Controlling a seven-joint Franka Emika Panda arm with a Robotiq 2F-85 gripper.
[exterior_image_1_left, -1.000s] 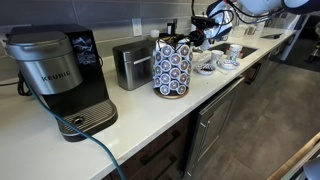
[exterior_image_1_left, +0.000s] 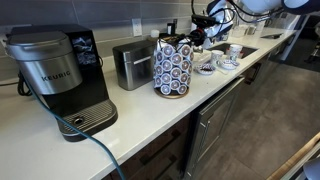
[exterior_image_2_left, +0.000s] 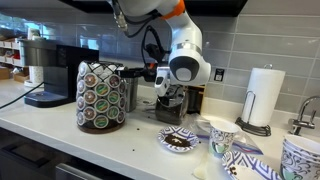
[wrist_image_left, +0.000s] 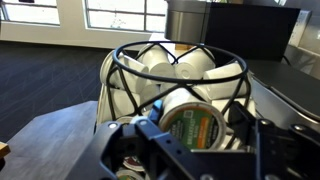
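Observation:
A wire carousel (exterior_image_1_left: 173, 72) full of coffee pods stands upright on the counter; it is also the pod carousel (exterior_image_2_left: 99, 100) in the second exterior view. My gripper (exterior_image_2_left: 143, 72) reaches across to its top edge from the right. In the wrist view, a pod (wrist_image_left: 193, 127) with a green and brown lid faces the camera between the fingers, and the gripper appears shut on it. The pod is still at the rack, below the black top ring (wrist_image_left: 180, 62). The exact finger contact is partly hidden by dark fingers and wires.
A Keurig coffee maker (exterior_image_1_left: 66, 80) and a metal box (exterior_image_1_left: 133, 64) stand left of and behind the carousel. Plates (exterior_image_2_left: 179, 139), patterned cups (exterior_image_2_left: 222, 137) and a paper towel roll (exterior_image_2_left: 262, 98) are to its right. Bare counter (exterior_image_1_left: 140, 108) lies in front of the coffee maker.
The arm has shifted only slightly near the carousel's top. The carousel, coffee maker and dishes keep their places.

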